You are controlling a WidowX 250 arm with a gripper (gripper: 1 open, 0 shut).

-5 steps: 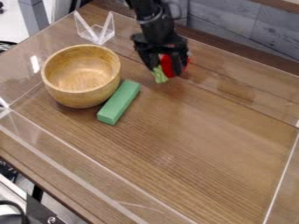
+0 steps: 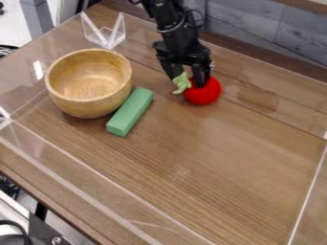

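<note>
The black robot gripper (image 2: 190, 64) hangs from the top centre, its fingers low over a red round object (image 2: 205, 94) with a light green part (image 2: 182, 84) at its left. The fingers are open. Whether the fingers touch the object cannot be told at this size.
A wooden bowl (image 2: 64, 86) sits at the left, with a green block (image 2: 129, 112) to its right and below. A clear plastic item (image 2: 102, 29) lies at the upper left. The right and front of the wooden table (image 2: 217, 182) are clear, and a wall runs along the back right.
The red object has moved towards the front, from among the gripper's fingers to just below them.
</note>
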